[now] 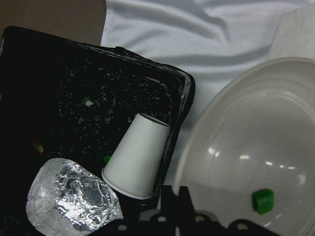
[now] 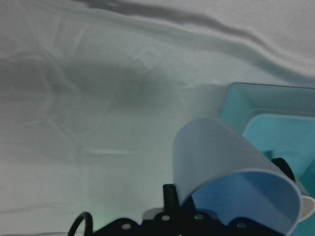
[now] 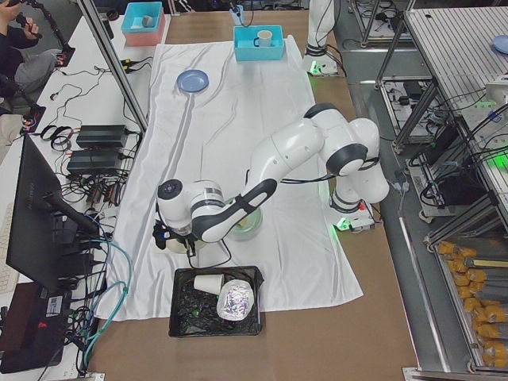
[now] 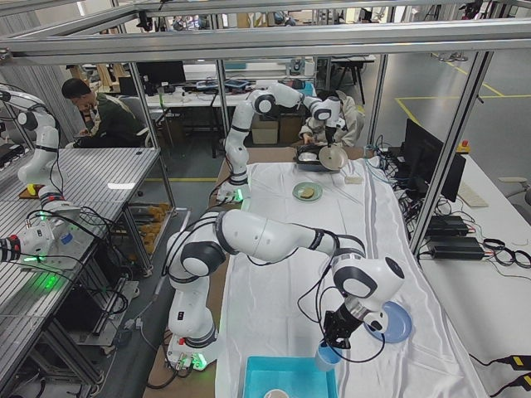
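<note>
My left gripper is shut on the rim of a beige bowl (image 1: 231,137) with a green piece (image 1: 263,200) inside, held beside a black lined tray (image 1: 64,78). The tray holds a white cup (image 1: 135,157) on its side and a crumpled foil container (image 1: 74,199). My right gripper is shut on a light blue cup (image 2: 216,152), tilted, at the edge of a cyan bin (image 2: 266,98). In the camera left view my left arm partly hides a green plate (image 3: 250,226) with food on it.
A blue plate (image 3: 193,80) lies on the white cloth near the cyan bin. The middle of the cloth is mostly clear. A monitor (image 3: 32,222) and cables line the left side.
</note>
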